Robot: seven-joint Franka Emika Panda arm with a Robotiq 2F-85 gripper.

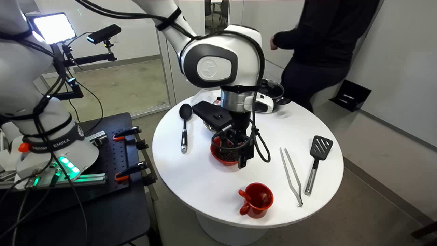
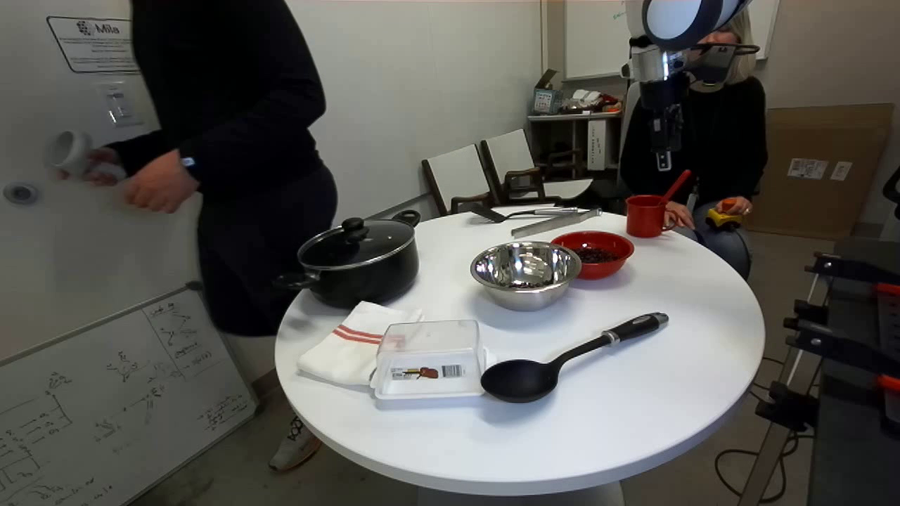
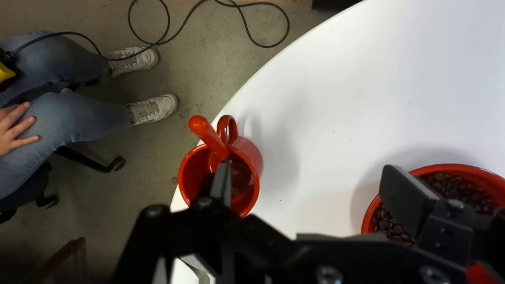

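My gripper is open and empty, its two fingers wide apart in the wrist view. One finger [image 3: 409,198] shows over the red bowl [image 1: 224,159], which holds dark coffee beans [image 3: 395,225]. The other is seen in front of the red mug [image 3: 253,156], which stands near the table's edge. A red spoon [image 3: 203,130] leans in the mug, its handle rising past the rim. In the second exterior view my gripper [image 2: 664,160] hangs well above the table, with the bowl and mug below it.
A steel bowl [image 2: 523,291], black ladle [image 2: 523,379], clear plastic box [image 2: 430,358], towel [image 2: 337,350] and lidded black pot [image 2: 363,261] share the white table. Tongs [image 1: 291,176] and a slotted spatula [image 1: 320,148] lie to one side. One person stands behind the table; another sits near the mug.
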